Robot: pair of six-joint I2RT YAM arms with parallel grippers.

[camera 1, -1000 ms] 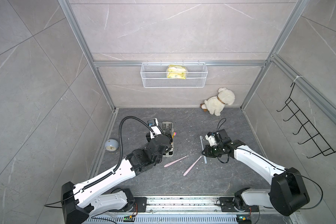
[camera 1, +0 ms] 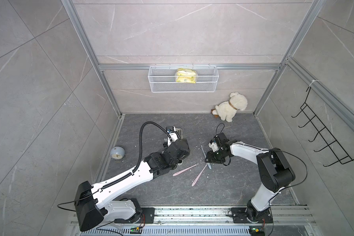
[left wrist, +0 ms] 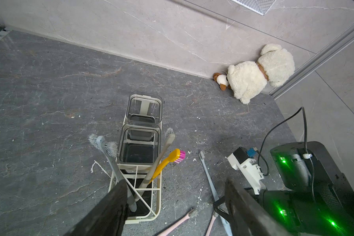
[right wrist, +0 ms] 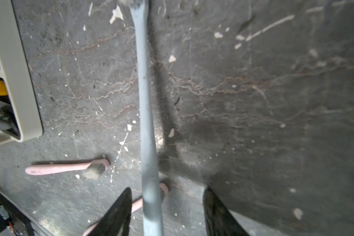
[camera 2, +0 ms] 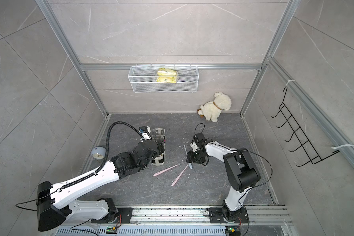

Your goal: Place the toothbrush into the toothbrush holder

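Observation:
The toothbrush holder [left wrist: 158,196] holds several brushes: grey ones and a yellow one [left wrist: 171,157] with pink bristles. My left gripper hangs over the holder's near end, fingers apart with nothing visible held. A pale blue toothbrush [right wrist: 145,98] lies on the floor right of the holder. My right gripper is low over its handle, open, the handle between the fingertips near the left one; whether they touch is unclear. Two pink toothbrushes [camera 1: 184,169] lie on the floor nearer the front.
A plush dog [camera 1: 228,108] sits at the back right. A wire basket [camera 1: 161,83] hangs on the back wall, a black hook rack [camera 1: 318,129] on the right wall. A small round clock [camera 1: 117,151] is at the left. The back left floor is clear.
The right gripper has moved down along with the pale blue brush. The left arm moved right over the holder.

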